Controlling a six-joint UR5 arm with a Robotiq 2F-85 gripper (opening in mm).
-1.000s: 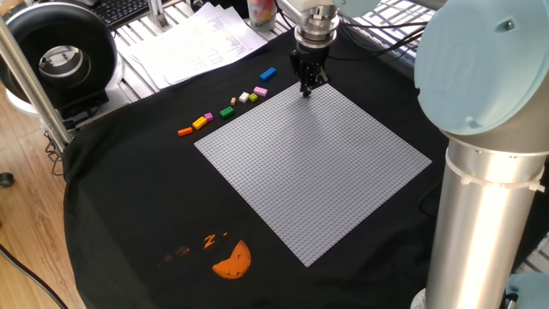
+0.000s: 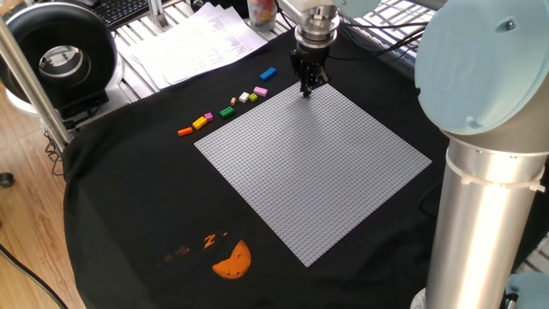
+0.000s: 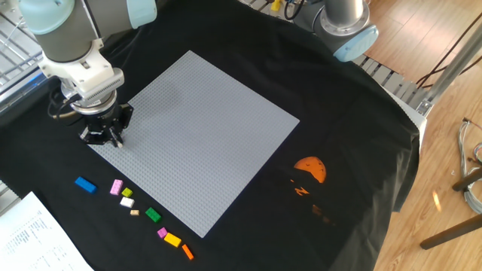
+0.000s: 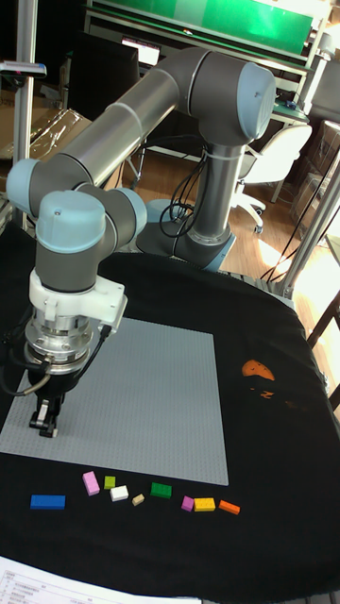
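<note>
My gripper [image 2: 306, 91] points down at the back corner of the grey baseplate [image 2: 313, 163], its tips at or just above the studs. In exterior view 3 the gripper [image 4: 46, 427] is over the plate's near left part, its dark fingers close together. Whether anything small is between them is too small to make out. Loose bricks lie in a rough row on the black cloth beside the plate: blue [image 4: 47, 501], pink [image 4: 92, 483], lime [image 4: 110, 482], white [image 4: 120, 494], tan [image 4: 138, 498], green [image 4: 161, 490], magenta [image 4: 187, 503], yellow [image 4: 204, 504] and orange [image 4: 230, 507].
Paper sheets [image 2: 193, 43] lie beyond the blue brick. An orange printed figure [image 2: 232, 260] marks the black cloth on the far side of the plate from the gripper. The plate's surface looks bare away from the gripper. Cables [image 2: 377, 51] hang behind the wrist.
</note>
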